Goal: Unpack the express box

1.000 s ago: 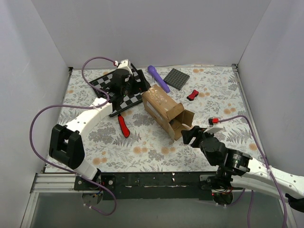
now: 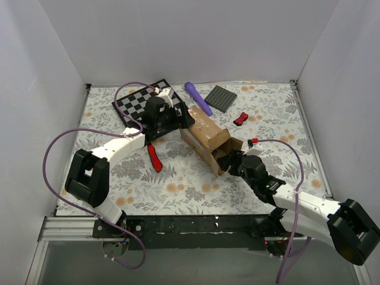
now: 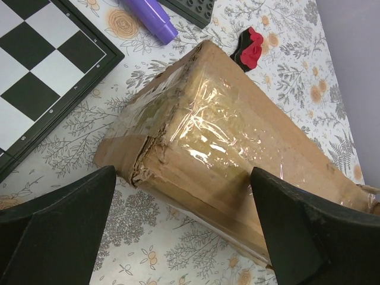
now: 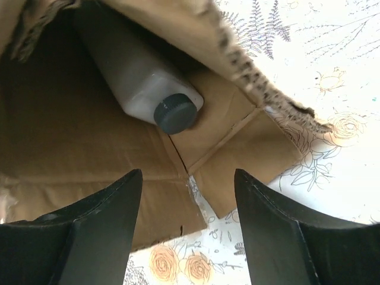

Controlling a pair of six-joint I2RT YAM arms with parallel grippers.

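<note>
A taped cardboard box (image 2: 203, 127) lies slanted in the middle of the table, its open flapped end facing my right arm. Inside it, in the right wrist view, rests a pale grey bottle (image 4: 133, 77) with a dark cap (image 4: 176, 113). My right gripper is open at the box mouth, with nothing between its fingers and the bottle farther in. At the closed end, my left gripper stands open, with a corner of the box (image 3: 178, 148) showing between and beyond its fingers. Whether the fingers touch the box I cannot tell.
A checkered board (image 2: 136, 104) lies behind the left gripper, and a red object (image 2: 155, 158) lies left of the box. Behind the box are a purple stick (image 2: 198, 98), a dark studded plate (image 2: 221, 98) and a small red-black item (image 2: 241, 119). The front of the table is clear.
My right gripper has moved left and up in the top view to the box's open end. The left gripper has come down and right onto the box's closed end. The box has barely moved.
</note>
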